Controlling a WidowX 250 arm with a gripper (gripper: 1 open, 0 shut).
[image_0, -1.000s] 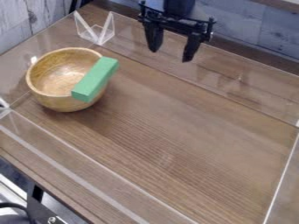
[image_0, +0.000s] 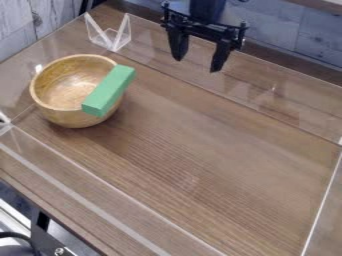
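Note:
My gripper (image_0: 201, 42) hangs at the top centre of the camera view, dark, with two fingers pointing down and apart, nothing visible between them. A wooden bowl (image_0: 63, 92) stands at the left. A green oblong block (image_0: 108, 89) lies tilted across the bowl's right side, reaching over its rim.
The wooden table (image_0: 214, 160) is bare across the middle and right. A clear V-shaped stand (image_0: 107, 30) is at the back left, and a pale wall or panel borders the top left corner.
My gripper has shifted very slightly; the bowl and green block look unchanged.

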